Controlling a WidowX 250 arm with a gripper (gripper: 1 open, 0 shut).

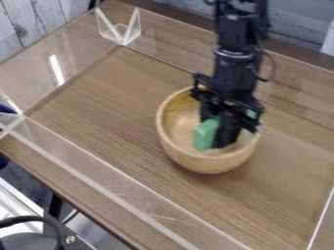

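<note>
My gripper (225, 120), a black arm reaching down from the top right, is over a beige round bowl (178, 135) at the centre right of the table. Its lower part is blurred and inside the bowl, around a green object (206, 135). Whether the fingers hold the green object cannot be told.
The wooden table (92, 146) is largely clear to the left and front. A clear plastic piece (117, 29) stands at the back left. A black cable or part (33, 239) lies at the bottom left corner.
</note>
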